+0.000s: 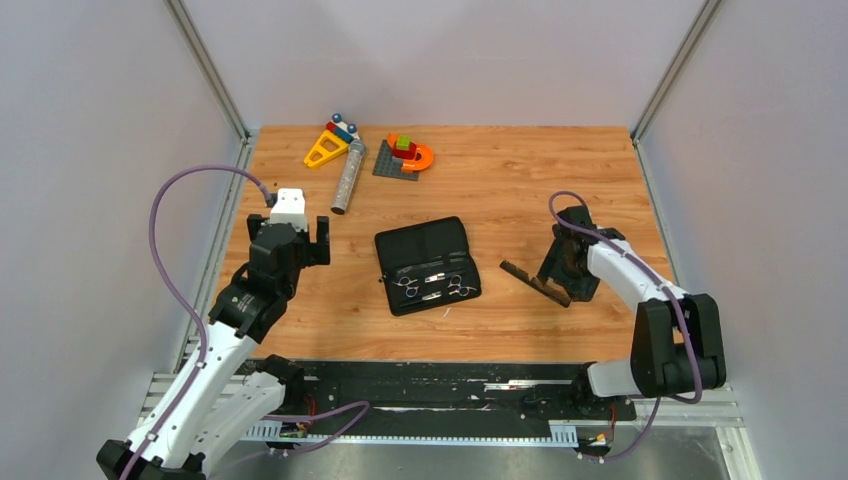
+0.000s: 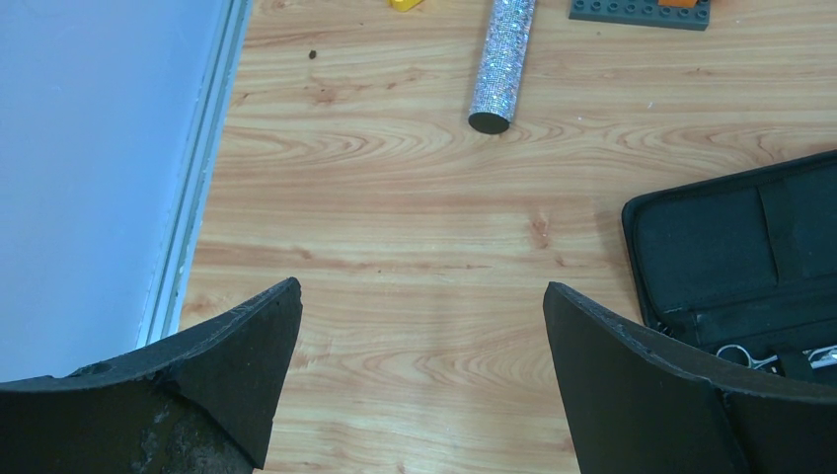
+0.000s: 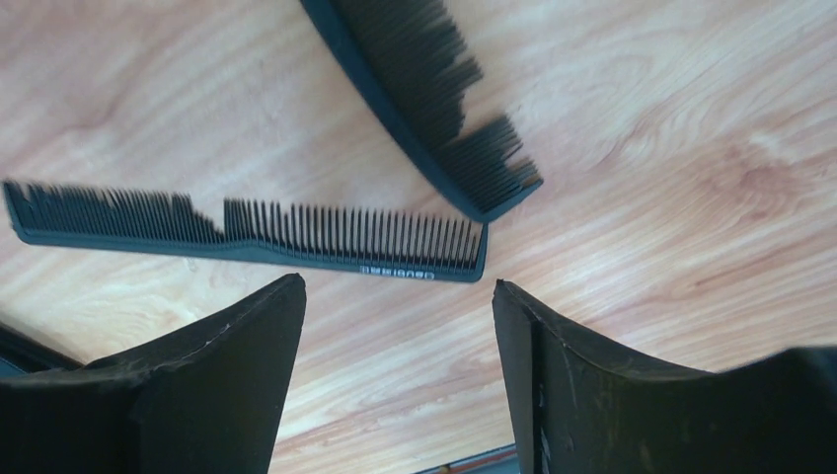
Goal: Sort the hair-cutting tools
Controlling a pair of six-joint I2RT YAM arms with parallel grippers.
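A black zip case (image 1: 420, 243) lies open mid-table with scissors (image 1: 407, 284) and other small tools in it. To its right a narrow comb (image 3: 336, 252) and a wider comb (image 3: 405, 109) lie on the wood, close together in the right wrist view. My right gripper is open above them, its fingers just short of the narrow comb in that view, nothing between them. My left gripper hangs open over bare wood left of the case, empty.
Toy bricks on a grey baseplate (image 1: 390, 170), a yellow toy (image 1: 318, 152) and a glittery cylinder (image 1: 348, 178) sit at the back left. The back right of the table (image 1: 530, 170) is clear. Walls bound the sides and back.
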